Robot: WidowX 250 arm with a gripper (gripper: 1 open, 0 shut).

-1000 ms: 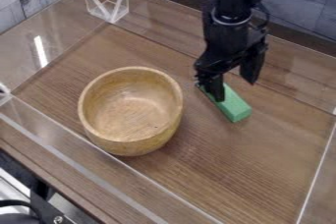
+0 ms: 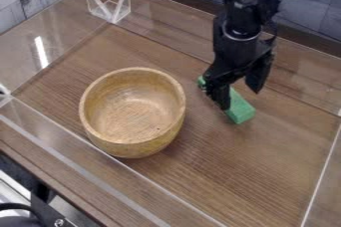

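Note:
My black gripper point(image 2: 236, 77) reaches down from the top centre, open, with its fingers over the upper end of a green block point(image 2: 238, 110). The block lies flat on the wooden table, partly hidden at its upper end by the gripper. Whether the fingers touch it I cannot tell.
A round wooden bowl point(image 2: 132, 112) sits left of the block. A white wire-like object point(image 2: 110, 4) stands at the back left. The table point(image 2: 253, 181) is clear at the front and right.
Compared with about a second ago, my gripper has shifted slightly right and down, covering more of the green block's upper end.

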